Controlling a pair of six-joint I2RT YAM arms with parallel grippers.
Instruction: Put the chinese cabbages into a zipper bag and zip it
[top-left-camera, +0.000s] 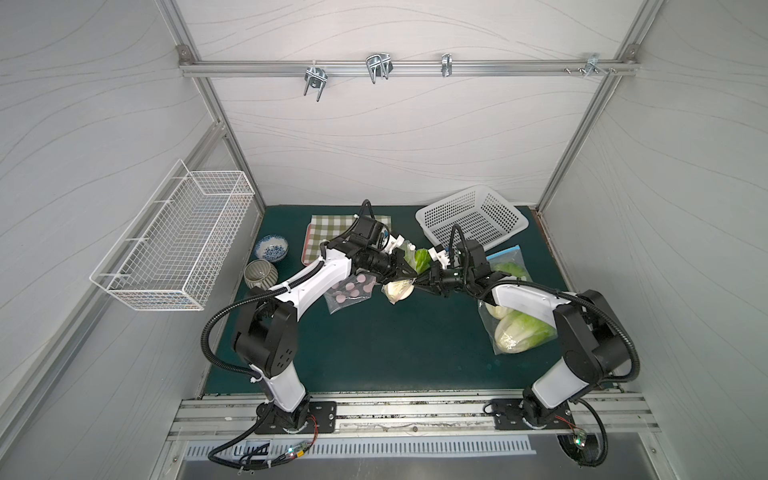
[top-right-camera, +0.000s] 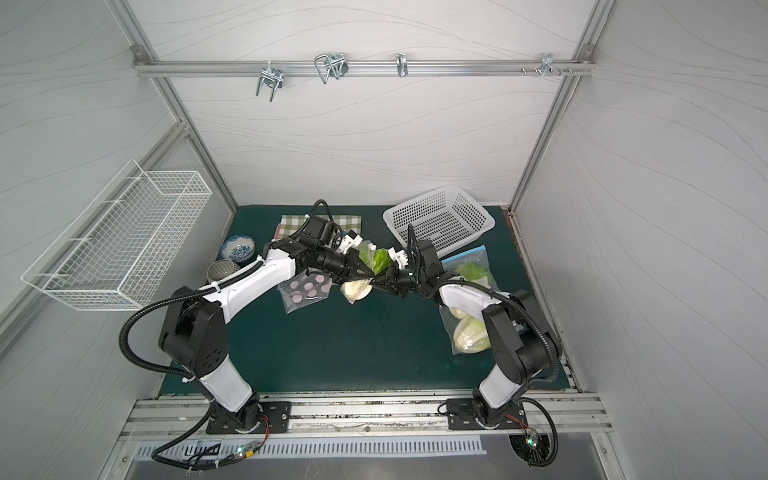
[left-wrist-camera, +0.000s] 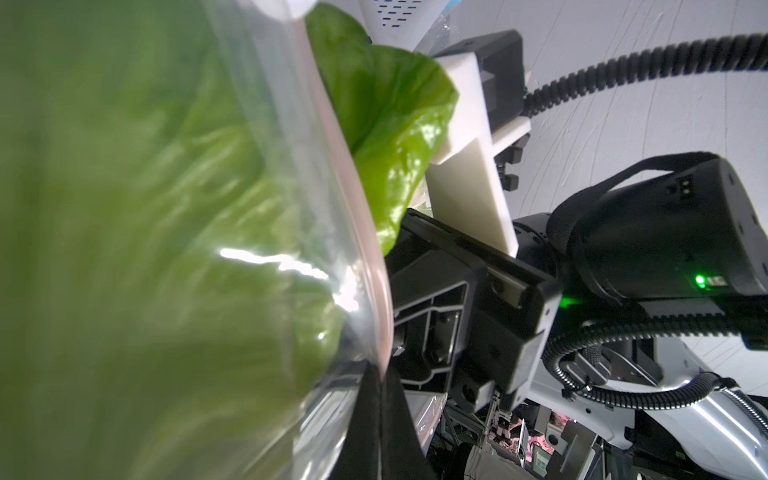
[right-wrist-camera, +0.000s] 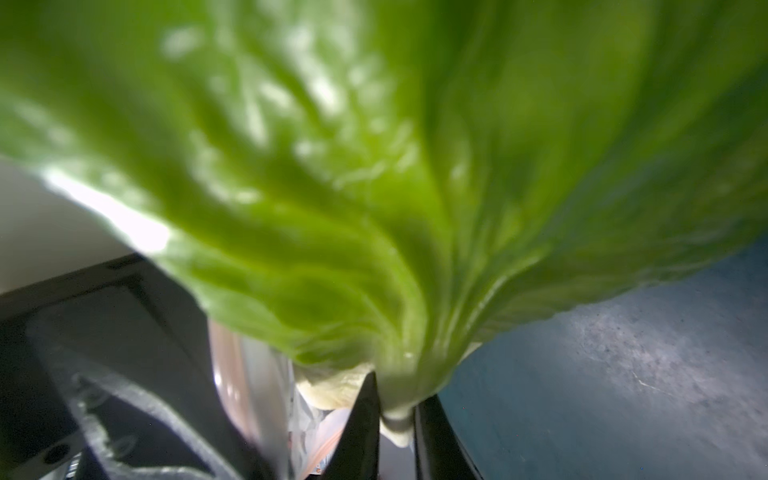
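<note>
A clear zipper bag with a pink zip edge (left-wrist-camera: 364, 216) fills much of the left wrist view, with green chinese cabbage (left-wrist-camera: 160, 224) seen through its film. My left gripper is shut on the bag's edge, at the middle of the table. Across from it, close by, is my right gripper. A loose green cabbage leaf (right-wrist-camera: 448, 184) gathers to a pale stalk between its fingers, which press in on both sides. In the left wrist view, the leaf sticks out beyond the bag's edge. The arms hide much of the bag from above.
Another clear bag holding cabbages (top-left-camera: 520, 329) lies under the right arm. A white basket (top-left-camera: 472, 216) stands at the back right. A bag of round pink slices (top-left-camera: 352, 290) lies left of centre, with bowls (top-left-camera: 270, 248) farther left. The front middle is clear.
</note>
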